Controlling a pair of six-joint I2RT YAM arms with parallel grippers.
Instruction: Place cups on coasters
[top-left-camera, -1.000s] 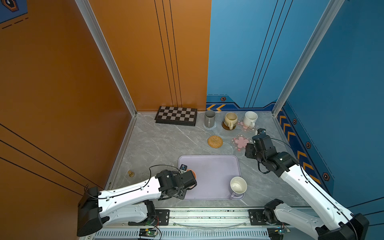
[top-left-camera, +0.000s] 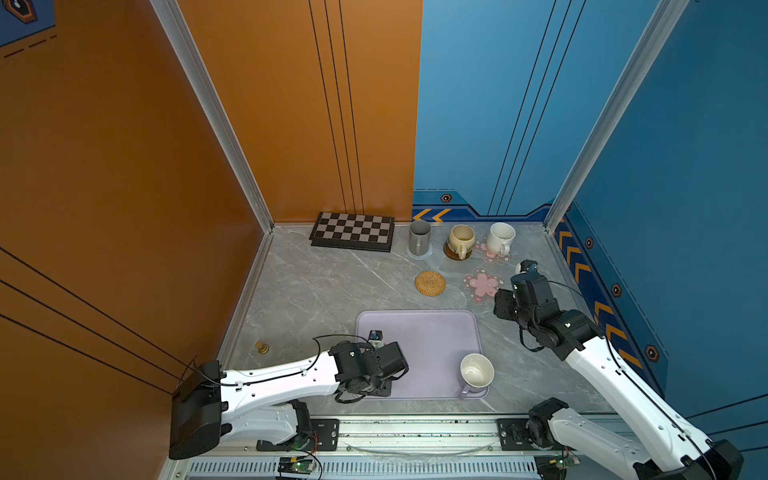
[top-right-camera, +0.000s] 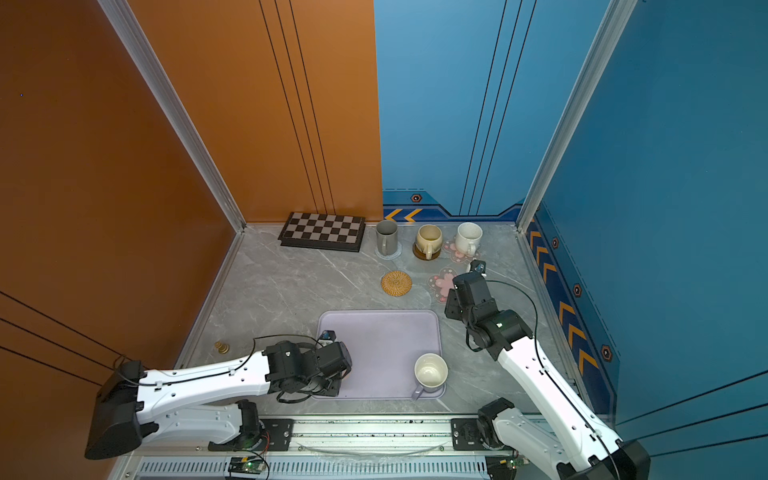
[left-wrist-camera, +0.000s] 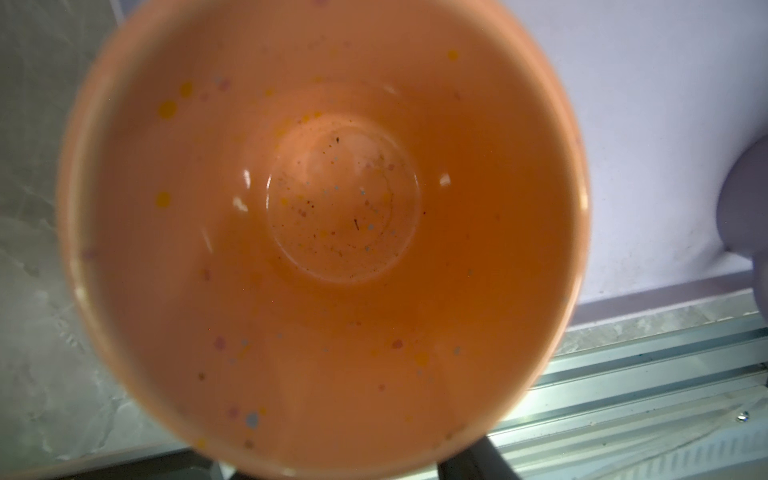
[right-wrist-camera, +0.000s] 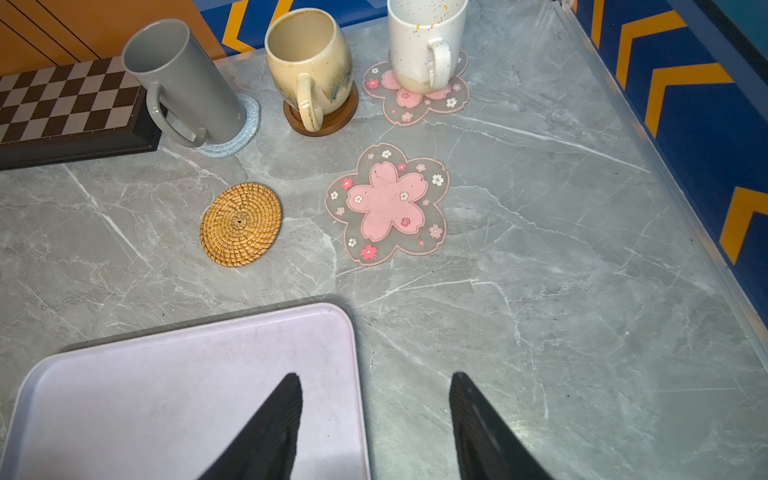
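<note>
Filling most of the left wrist view is an orange speckled cup (left-wrist-camera: 344, 200), seen from above into its empty inside; the top views lose it behind my left arm. My left gripper (top-left-camera: 393, 374) is open by the cup, its fingertips mostly hidden below the rim. A cream-lined lavender cup (top-left-camera: 477, 369) stands on the tray's front right. Bare on the table lie a round woven coaster (right-wrist-camera: 241, 224) and a pink flower coaster (right-wrist-camera: 388, 204). Above the table, my right gripper is open and empty. Grey (right-wrist-camera: 184, 88), beige (right-wrist-camera: 308, 60) and white (right-wrist-camera: 424, 48) mugs stand on coasters at the back.
The lilac tray (top-left-camera: 432, 336) lies at the front middle. A checkered board (top-left-camera: 352, 230) sits at the back left, and a small brass-coloured piece (top-left-camera: 261, 347) at the left. Clear table surrounds the two bare coasters; an aluminium rail (top-left-camera: 416, 440) runs along the front.
My left arm has moved a little to the right and down over the tray, covering the bit of orange cup that showed earlier. The right arm has shifted slightly.
</note>
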